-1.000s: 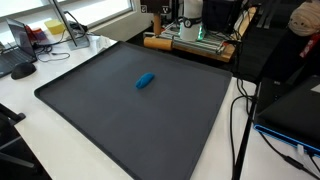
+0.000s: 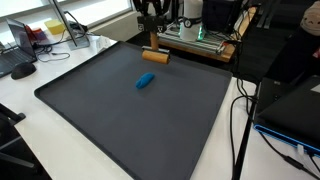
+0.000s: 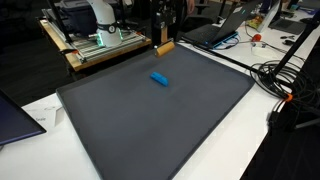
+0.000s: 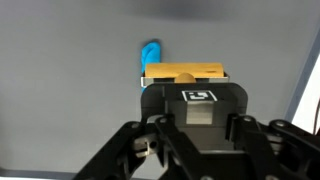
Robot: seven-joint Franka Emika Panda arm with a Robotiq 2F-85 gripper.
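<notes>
An orange block hangs at the back edge of the dark mat, below my gripper, which is shut on it. In the second exterior view the same orange block tilts slightly beneath the arm. The wrist view shows the orange block as a long bar across the front of the gripper; the fingertips are mostly hidden there. A small bright blue object lies on the mat in front of the block, apart from it. From above, that blue object appears just left of the bar.
The dark mat is otherwise clear, with wide free room toward the front. A laptop and a mouse are beyond its left side. Cables run along one side. Behind the mat stands a white robot arm base on a metal frame with wooden edging.
The orange block and gripper have come down and toward the mat, so the block now shows nearer the blue object. The blue object has not moved.
</notes>
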